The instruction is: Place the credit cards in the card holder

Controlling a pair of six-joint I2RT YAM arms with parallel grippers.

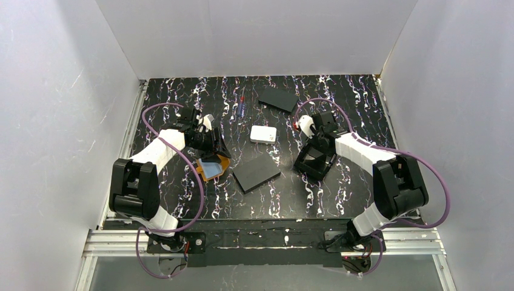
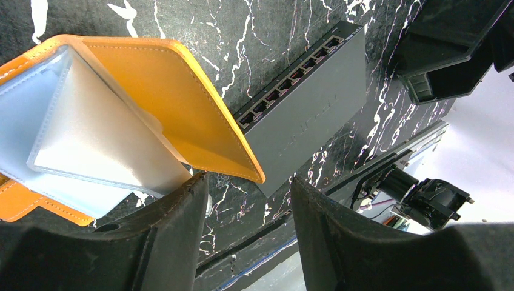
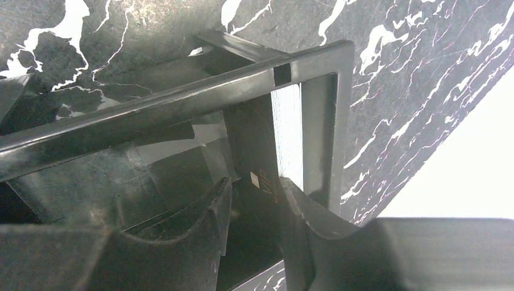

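Note:
The orange card holder (image 2: 170, 79) lies spread on the table at the left, with pale translucent sleeves (image 2: 103, 121) standing up from it. Over it hangs my left gripper, its fingers apart; an orange flap corner shows near the gap, but nothing is pinched. At the right, a black box (image 3: 139, 109) holds a stack of cards (image 3: 288, 130) with white edges, fronted by a black card (image 3: 260, 151) with small lettering. My right gripper reaches down to the box with parted fingers, one at the stack's lower end. Whether the fingers touch a card is unclear.
A dark flat box (image 1: 256, 173) lies on the table between the two arms. Behind it are a white box (image 1: 263, 134), a second dark flat piece (image 1: 278, 99) and a blue screwdriver-like tool (image 1: 241, 107). Bare marble-patterned table shows around them.

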